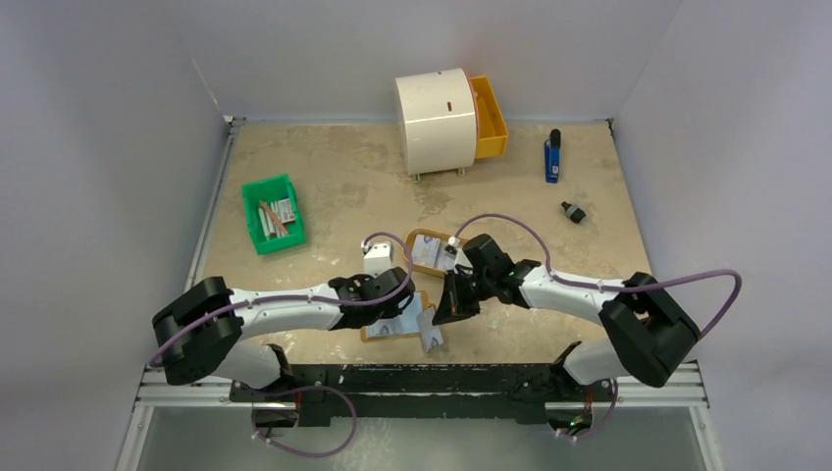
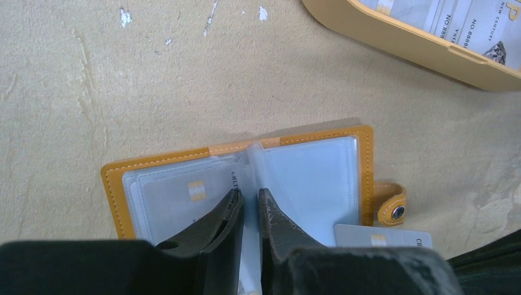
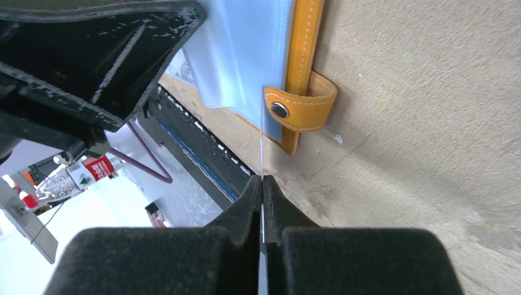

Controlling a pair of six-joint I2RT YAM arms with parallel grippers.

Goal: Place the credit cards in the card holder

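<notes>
The open tan card holder (image 2: 362, 172) lies at the table's front, with clear sleeves. My left gripper is shut on a clear plastic sleeve (image 2: 252, 172) near the holder's middle. My right gripper is shut on a thin card (image 3: 262, 147), seen edge-on beside the holder's snap strap (image 3: 307, 107). In the left wrist view that card (image 2: 381, 236) reaches over the right part of the holder. A tan tray of cards (image 1: 429, 250) sits just behind the holder.
A green bin (image 1: 255, 221) is at the left, a white drum with a yellow tray (image 1: 437, 123) at the back, a blue object (image 1: 551, 162) and a small dark object (image 1: 574, 212) at the right. The middle-left table holds the green bin.
</notes>
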